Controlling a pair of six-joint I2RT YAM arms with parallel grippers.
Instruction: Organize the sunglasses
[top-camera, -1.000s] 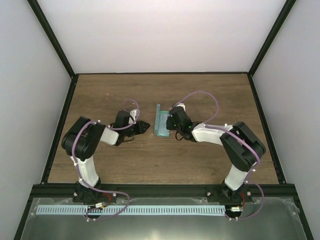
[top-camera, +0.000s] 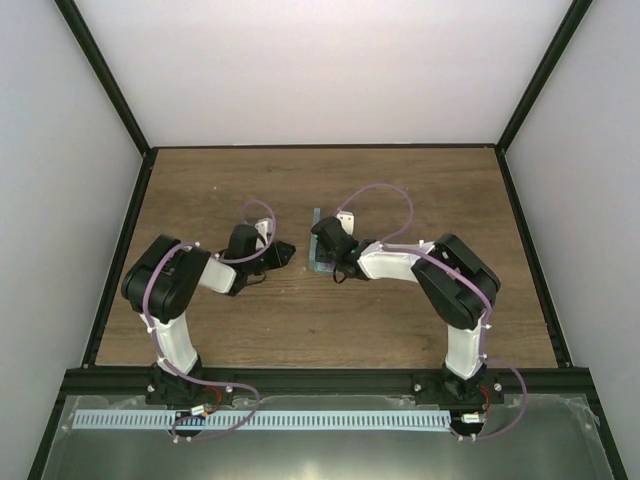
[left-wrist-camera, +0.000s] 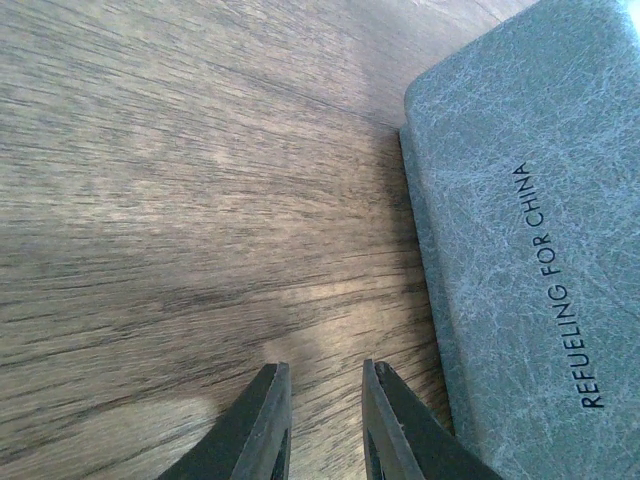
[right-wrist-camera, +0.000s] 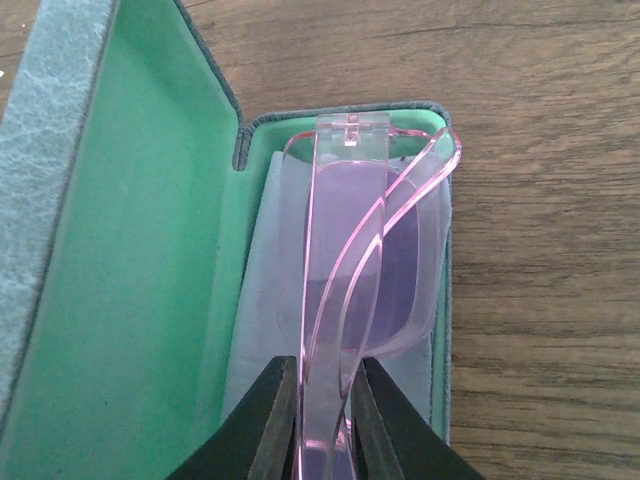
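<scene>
Folded sunglasses with clear pink frames (right-wrist-camera: 345, 200) are in my right gripper, which is shut on their temples. They are over the green-lined base of the open glasses case (right-wrist-camera: 255, 150), lined up with its length; whether they touch the cloth (right-wrist-camera: 245, 330) inside cannot be told. The case lid stands up on the left. In the left wrist view the lid's outside (left-wrist-camera: 530, 220) is blue-grey and printed with words. To its left, my left gripper hangs slightly open above bare wood, apart from the case, holding nothing.
The wooden table (top-camera: 430, 185) is clear around the case. In the top view the right arm (top-camera: 395, 263) covers most of the case, and the left arm (top-camera: 220, 272) stops short of its lid side.
My right gripper has moved left with the sunglasses, from the case's right edge to over its base, and now sits lower. The left arm has shifted very slightly left.
</scene>
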